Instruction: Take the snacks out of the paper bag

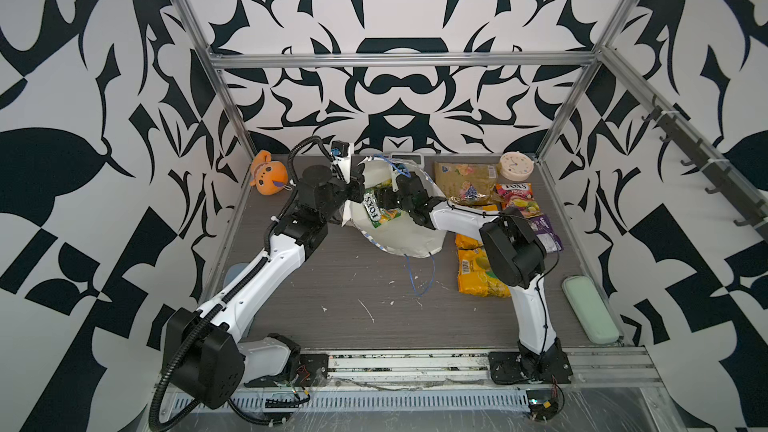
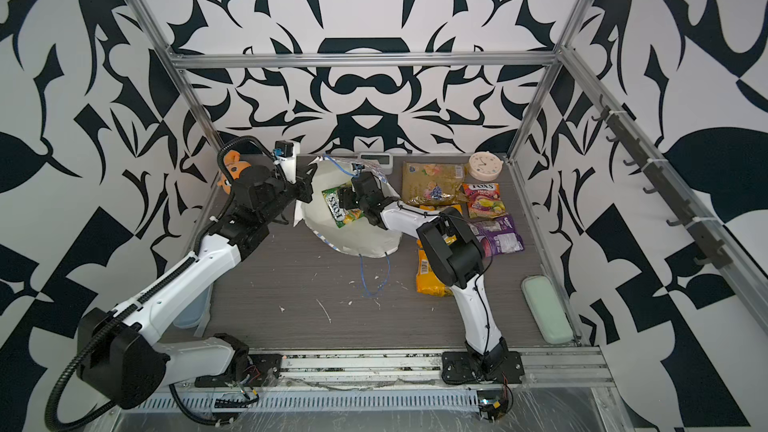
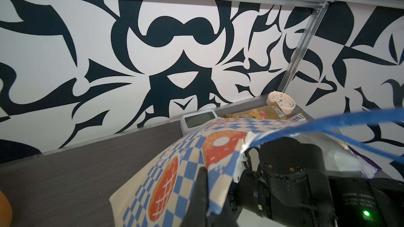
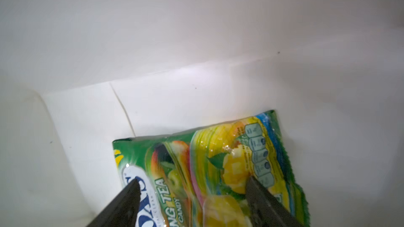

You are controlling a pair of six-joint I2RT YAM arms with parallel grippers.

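The paper bag [image 1: 400, 236] lies open on the table, white inside, blue-checked with printed pastries outside [image 3: 147, 193]. My left gripper [image 1: 356, 188] is shut at its left upper edge, with the bag's paper at its fingers [image 3: 201, 193]. My right gripper is inside the bag over a green FOX'S candy packet [image 4: 164, 159]; its fingers stand apart on either side over the packet's lower part. Whether they touch it cannot be told.
Snack packets lie right of the bag: gold [image 1: 465, 180], red FOX'S [image 1: 518, 196], purple [image 1: 544, 232], yellow [image 1: 480, 280]. An orange plush [image 1: 270, 174] sits left, a green case [image 1: 590, 310] front right. The front middle is clear.
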